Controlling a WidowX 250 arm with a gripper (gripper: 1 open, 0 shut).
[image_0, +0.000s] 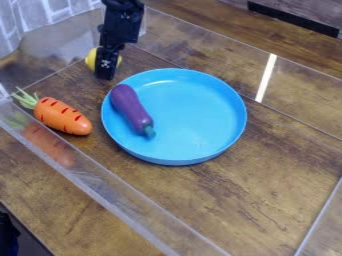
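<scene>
At the top left of the camera view, my black gripper (107, 60) points down, shut on a small yellow object (92, 58) that it partly hides. A purple eggplant (130, 108) lies on the left part of a blue plate (207, 125). An orange carrot (60, 114) with a green top lies left of the plate.
Clear low walls enclose the wooden surface (214, 200) along the left and right. The wood right of and below the plate is bare.
</scene>
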